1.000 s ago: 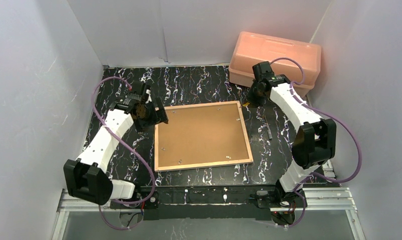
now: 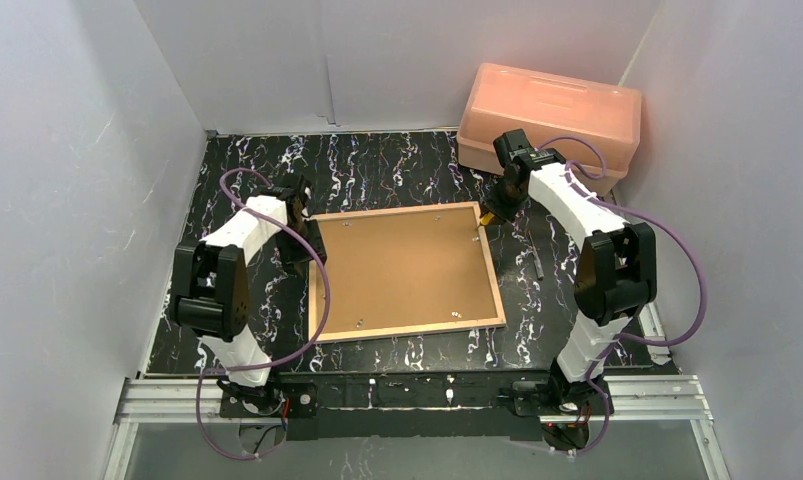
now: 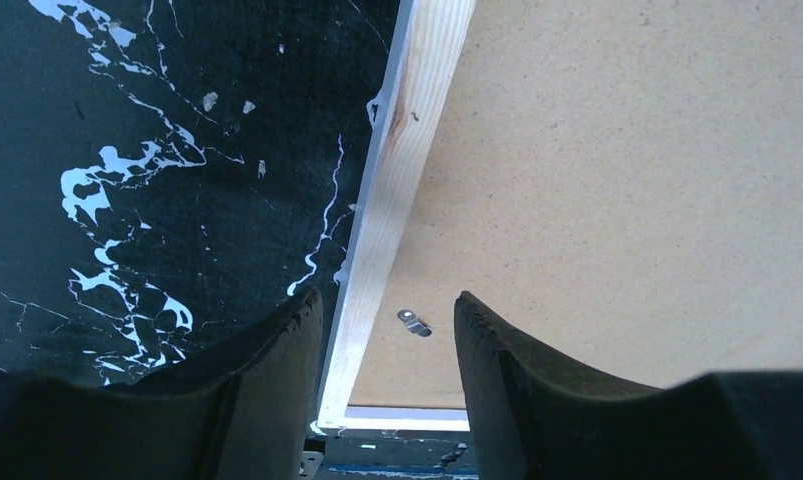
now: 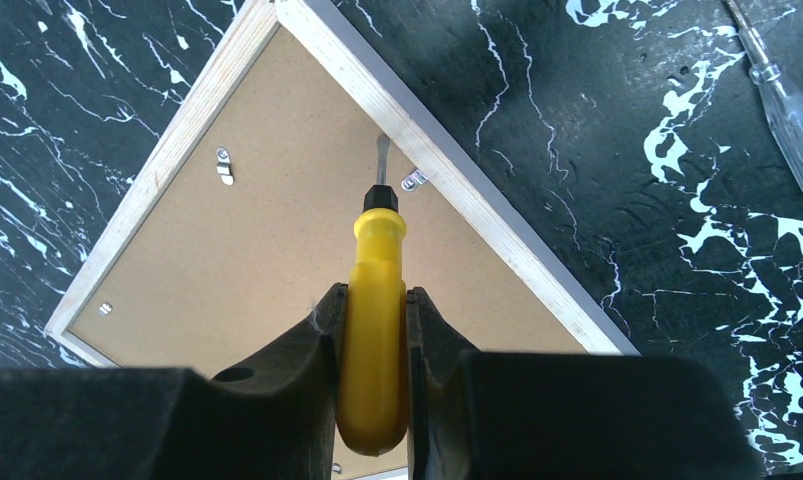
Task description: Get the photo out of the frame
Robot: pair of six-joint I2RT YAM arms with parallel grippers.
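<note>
The picture frame (image 2: 407, 330) lies face down on the dark marbled table, its brown backing board (image 2: 402, 270) showing inside a pale wooden border. Small metal clips sit along the border; one clip (image 4: 415, 180) is beside the tip of a yellow-handled screwdriver (image 4: 374, 330). My right gripper is shut on that handle, the blade pointing at the inner edge of the border. My left gripper stands part open over the frame's left side, the border and another clip (image 3: 414, 323) visible between its fingertips. No photo shows.
A second screwdriver with a clear handle (image 4: 792, 130) lies on the table to the right of the frame. An orange-pink plastic box (image 2: 552, 105) stands at the back right. Bare table surrounds the frame, except for the clear-handled screwdriver and the box.
My left gripper has come lower in the top view, along the frame's left border, its arm folding inward. The right arm has shifted slightly left, bringing the screwdriver over the frame's edge.
</note>
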